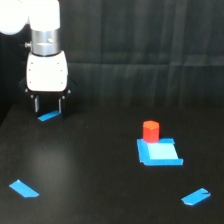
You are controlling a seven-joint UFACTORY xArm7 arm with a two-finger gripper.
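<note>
At the back left, my white gripper (48,104) hangs low with its two dark fingers spread apart and nothing visible between them. A small red block (151,131) stands right of centre, well away from the gripper. It is at the back-left edge of a white square (162,152) bordered with blue tape. Whether the block rests on the square or just behind it, I cannot tell.
Strips of blue tape lie on the black table: one strip (49,116) near the gripper, another strip (24,189) at front left, a third strip (196,197) at front right. A dark curtain (140,50) hangs behind. The table's middle is clear.
</note>
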